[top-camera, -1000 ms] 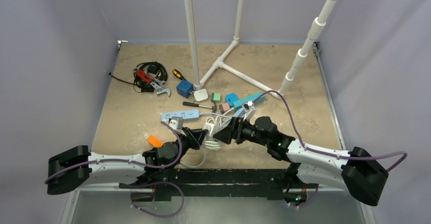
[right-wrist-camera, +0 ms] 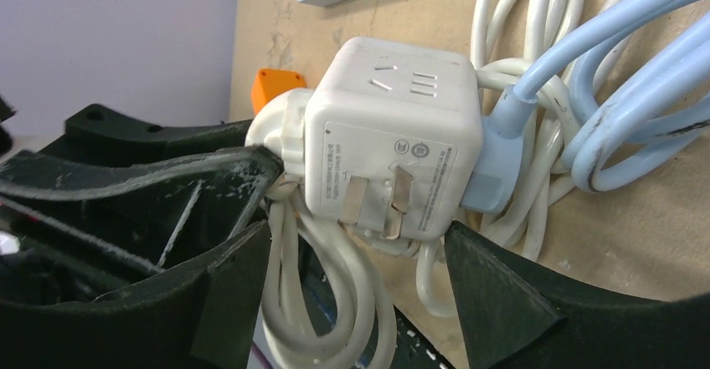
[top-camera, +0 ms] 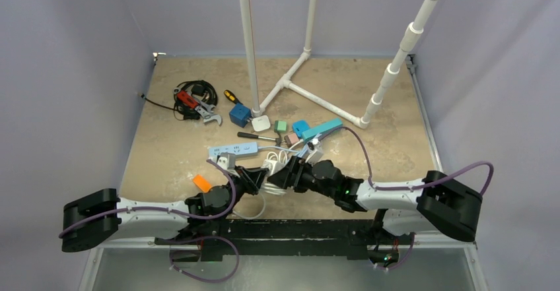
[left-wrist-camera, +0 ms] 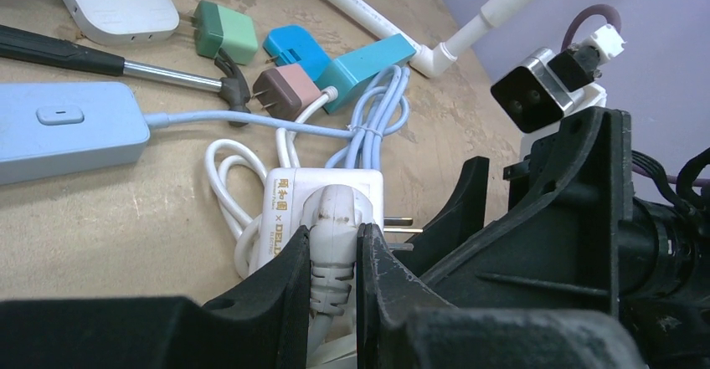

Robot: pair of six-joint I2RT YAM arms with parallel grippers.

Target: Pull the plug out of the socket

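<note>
A white cube socket (left-wrist-camera: 280, 202) with bare metal prongs on one side hangs before my grippers. Into one face goes a white plug (left-wrist-camera: 333, 218) with a ribbed cable end, and my left gripper (top-camera: 256, 180) is shut on it. On the opposite face of the cube, in the right wrist view, sits a pale blue plug (right-wrist-camera: 494, 168); whether it is fully inserted I cannot tell. My right gripper stands part open, its fingers (right-wrist-camera: 494, 294) on either side of the cube's near, pronged end. Contact between these fingers and the cube cannot be made out.
White cable coils (right-wrist-camera: 335, 302) hang below the cube. Pale blue cable (left-wrist-camera: 373, 122) and a power strip (left-wrist-camera: 71, 130) lie behind. A hammer (left-wrist-camera: 172, 76) and several small adapters lie farther back. The right side of the table is clear.
My right gripper has moved left, closer to the cube and the left gripper. The left arm has stayed almost still, holding the white plug.
</note>
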